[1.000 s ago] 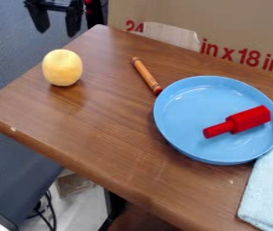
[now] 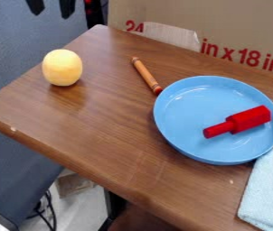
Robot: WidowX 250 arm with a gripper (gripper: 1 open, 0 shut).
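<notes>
My gripper [image 2: 51, 6] hangs at the top left edge, only its dark fingertips in view, apart and open with nothing visible between them, above and left of a pale yellow ball-like object [image 2: 61, 67] on the wooden table [image 2: 115, 153]. An orange crayon-like stick [image 2: 146, 75] lies right of that object. A blue plate [image 2: 187, 140] on the right holds a red rolling-pin-like object [image 2: 240, 122].
A light blue cloth [image 2: 269, 189] lies at the lower right beside the plate. A cardboard box [image 2: 223, 27] stands along the back. The table's middle and lower left are clear; its left edge drops to the floor.
My gripper has moved upward, mostly out of the frame, over the last second. The objects on the table have not moved.
</notes>
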